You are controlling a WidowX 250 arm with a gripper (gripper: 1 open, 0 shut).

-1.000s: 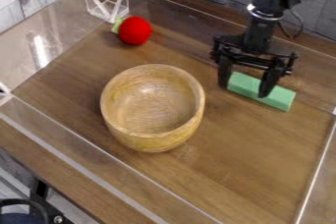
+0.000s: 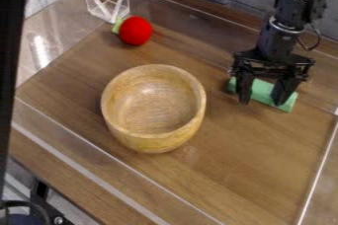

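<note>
The black gripper (image 2: 271, 81) is low at the right of the camera view, its fingers reaching down over a green block (image 2: 278, 95) lying on the wooden table (image 2: 185, 180). The fingers are around or just above the block; whether they are shut on it I cannot tell. The arm rises behind it to the top edge. A wooden bowl (image 2: 153, 109) sits left of centre.
A red ball (image 2: 136, 31) with something pale green beside it lies at the upper left, near a clear plastic holder (image 2: 109, 7). The front and middle right of the table are otherwise clear. A dark object shows at the bottom left corner.
The gripper has moved down and a little to the right onto the green block over the last second. The bowl and ball have not moved.
</note>
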